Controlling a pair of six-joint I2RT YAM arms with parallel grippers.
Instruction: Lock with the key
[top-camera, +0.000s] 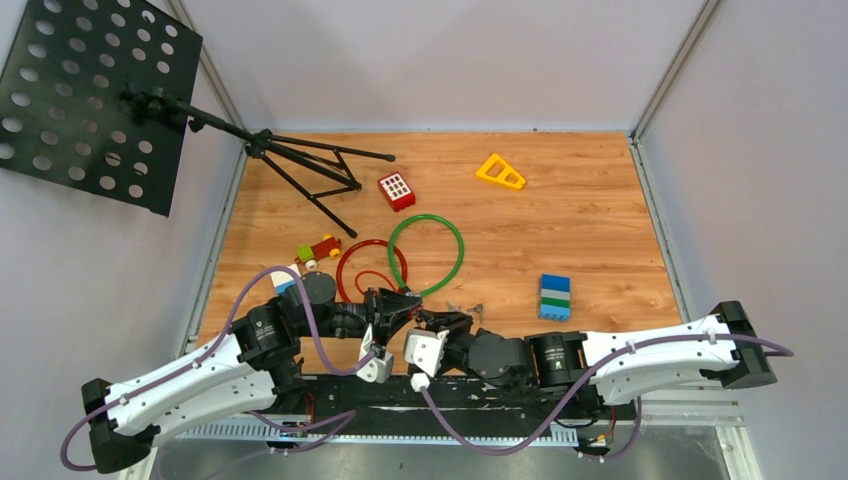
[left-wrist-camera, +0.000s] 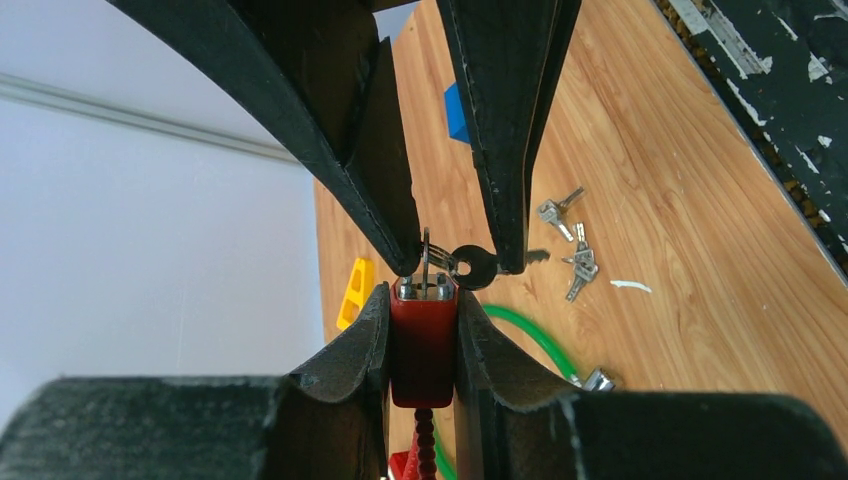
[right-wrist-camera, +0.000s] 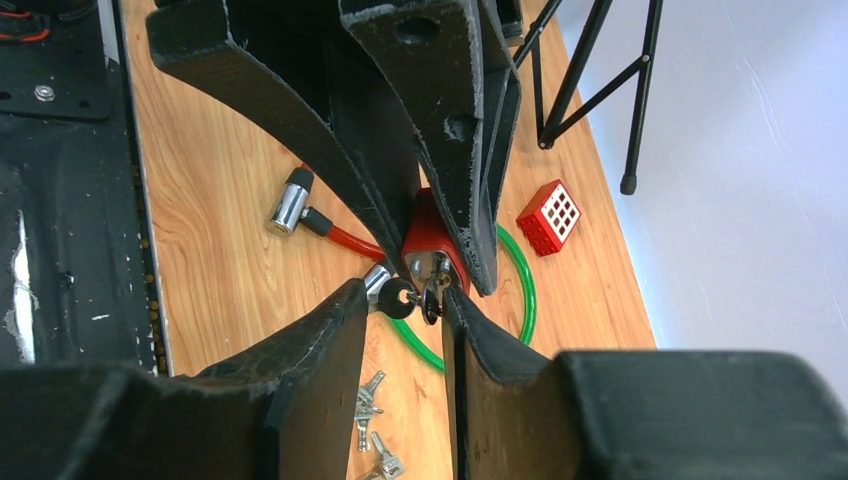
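Observation:
In the left wrist view my left gripper is shut on a red lock (left-wrist-camera: 422, 350), its keyhole end facing the right gripper. A silver key (left-wrist-camera: 426, 248), seen edge-on, stands at the keyhole; its depth is hidden. Linked to it by a small ring is a black-headed key (left-wrist-camera: 473, 268), sticking out sideways. From the opposite side my right gripper reaches in, its fingers apart around the keys. In the right wrist view the silver key (right-wrist-camera: 432, 302) lies close to one fingertip; contact is unclear. The black-headed key (right-wrist-camera: 397, 299) shows in the gap.
Loose keys (top-camera: 468, 308) lie on the table below the grippers. A green ring cable (top-camera: 427, 218) and red cables (top-camera: 350, 255) lie behind the left arm. Blue blocks (top-camera: 555, 297) stand at right, a black stand (top-camera: 310, 170) at back left.

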